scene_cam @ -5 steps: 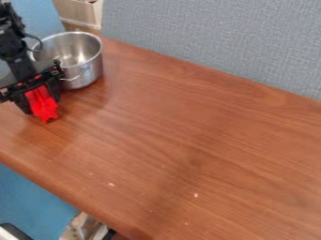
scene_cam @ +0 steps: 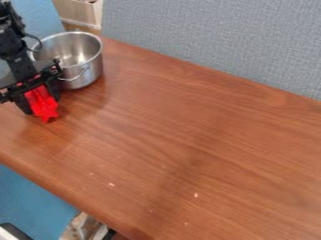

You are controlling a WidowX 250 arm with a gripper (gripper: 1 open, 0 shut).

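My black gripper (scene_cam: pixel 36 92) reaches in from the left edge and is shut on a red object (scene_cam: pixel 43 105) low over the wooden table, near its left edge. Whether the red object rests on the table is hard to tell. Just behind it stands a steel pot (scene_cam: pixel 75 58), partly hidden by my gripper and arm.
The wooden table (scene_cam: pixel 201 150) is clear to the right, apart from small light specks. A grey panel (scene_cam: pixel 213 42) runs along the back. A pale container (scene_cam: pixel 78 11) sits at the top left. A blue surface (scene_cam: pixel 32 206) lies beyond the near-left edge.
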